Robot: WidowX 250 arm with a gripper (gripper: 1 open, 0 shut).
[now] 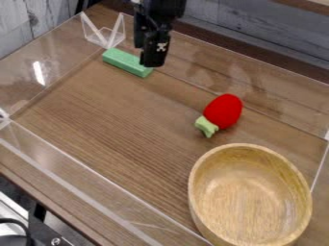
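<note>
My black gripper (150, 48) hangs at the upper middle, open, just above a green rectangular block (126, 63) lying on the wooden table (115, 135). A red oval object (224, 110) with a pale green end (207, 126) lies at the right middle. A round tan bowl (249, 197) stands at the lower right.
A clear wire or plastic piece (103, 29) sits at the upper left near the table's edge. The middle and left of the table are clear. A black cable (13, 231) shows at the lower left corner.
</note>
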